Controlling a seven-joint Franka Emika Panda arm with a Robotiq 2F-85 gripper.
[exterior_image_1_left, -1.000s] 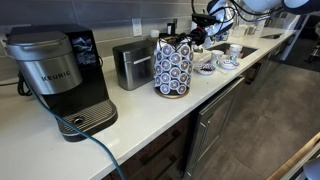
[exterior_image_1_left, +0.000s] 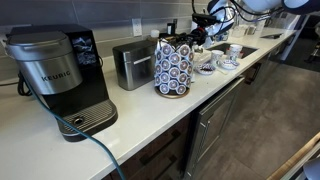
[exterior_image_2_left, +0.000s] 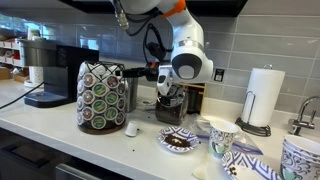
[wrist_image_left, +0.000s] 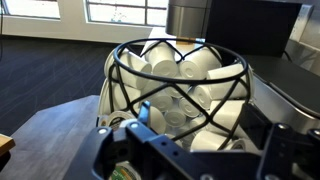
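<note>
A round wire-frame pod holder (exterior_image_1_left: 173, 72) packed with coffee pods stands on the counter, its sides lined with round pod lids in exterior view 2. My gripper (exterior_image_2_left: 128, 72) is at the holder's top, on the side toward my arm. Seen from the wrist, the open top (wrist_image_left: 180, 75) is filled with loose white pods (wrist_image_left: 172, 103) under a dark wire rim. The black fingers (wrist_image_left: 265, 142) are apart at the lower left and right, and no pod is clearly held between them. A single white pod (exterior_image_2_left: 131, 129) lies on the counter beside the holder.
A Keurig coffee maker (exterior_image_1_left: 72, 85) and a metal toaster (exterior_image_1_left: 134, 64) stand along the wall. Patterned plates (exterior_image_2_left: 178, 139), a cup (exterior_image_2_left: 222, 137) and a paper towel roll (exterior_image_2_left: 261, 95) occupy the other side. Bare counter lies in front of the holder.
</note>
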